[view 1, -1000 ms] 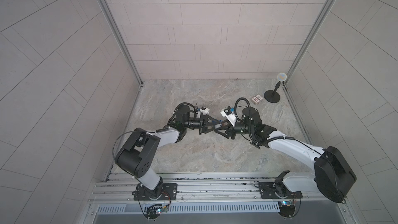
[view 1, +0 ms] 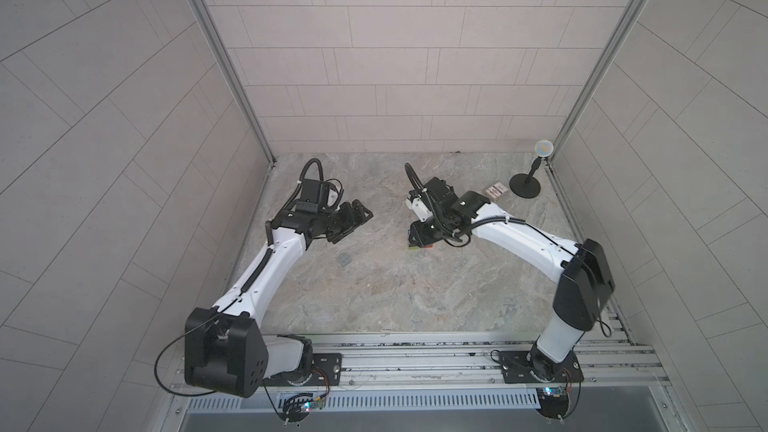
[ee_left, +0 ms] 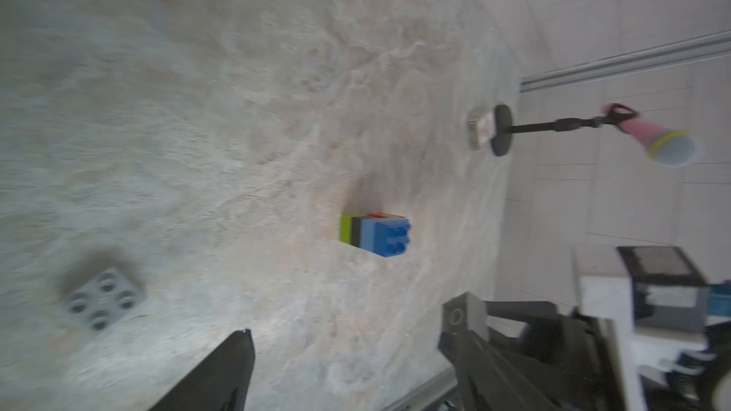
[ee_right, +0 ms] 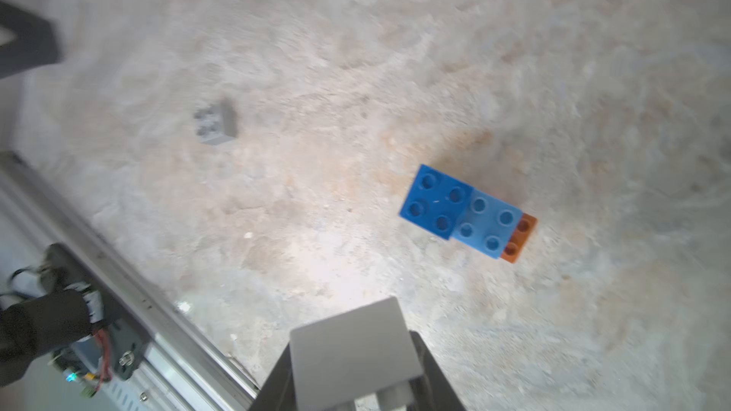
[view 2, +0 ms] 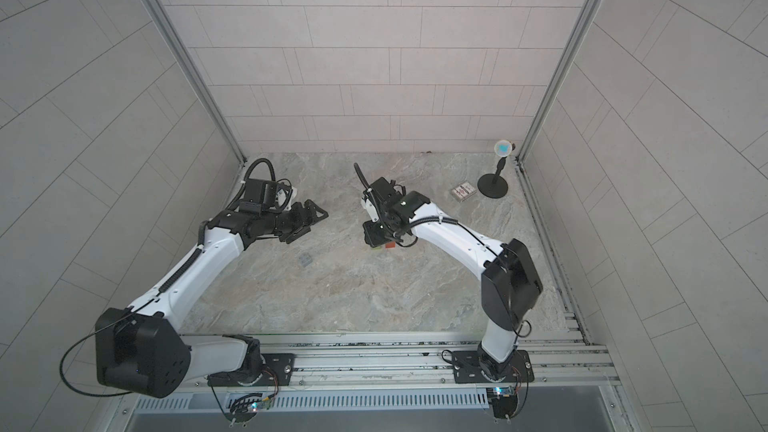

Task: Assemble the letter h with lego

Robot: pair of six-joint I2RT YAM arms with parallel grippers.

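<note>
A lego assembly of blue, light blue, dark, green and orange bricks lies on the table; in the right wrist view its blue top (ee_right: 434,201) and orange end (ee_right: 517,237) show. A grey brick (ee_left: 102,297) sits apart to the left. My left gripper is open with nothing between its fingers, raised left of the assembly. My right gripper is shut on a grey brick, above and near the assembly. In both top views the right arm partly hides the assembly.
A black stand (view 1: 525,185) with a small card-like box (view 1: 496,190) beside it is at the back right. Walls enclose the stone table (view 1: 376,288); its middle front and back left are clear.
Both grippers, earlier meeting over the middle of the table, have separated: the left arm has moved up and to the left, the right arm upward. The assembly has come into view beneath.
</note>
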